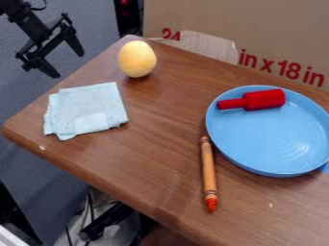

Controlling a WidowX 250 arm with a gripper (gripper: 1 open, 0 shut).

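Observation:
My black gripper (pixel 64 50) is at the top left, off the table's edge and above the grey floor, its fingers spread open with nothing seen between them. A folded pale blue cloth (pixel 85 110) lies near the left edge of the wooden table. A yellow oval object (pixel 138 59) stands toward the back. A blue plate (pixel 270 144) at the right holds a red cylinder with a handle (pixel 261 99). An orange crayon (pixel 209 178) lies left of the plate.
A cardboard box (pixel 238 34) stands along the back of the table (pixel 141 178). The middle and front left of the tabletop are clear.

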